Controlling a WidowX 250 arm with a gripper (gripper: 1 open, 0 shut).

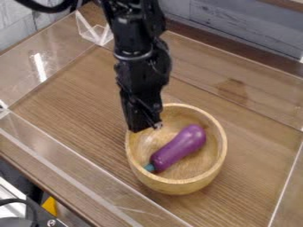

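Observation:
A tan bowl (203,173) sits on the wooden surface at the lower right, holding a purple eggplant-like object (180,146) with a teal tip. My black gripper (144,122) hangs over the bowl's back left rim, shut, with nothing visible between its fingers. Part of the bowl's interior below the gripper shows a pale patch, too unclear to identify.
The wooden surface (66,115) is clear to the left and at the back right. Pale walls border it at the back. Dark cables and a small coloured item lie at the lower left, outside the surface.

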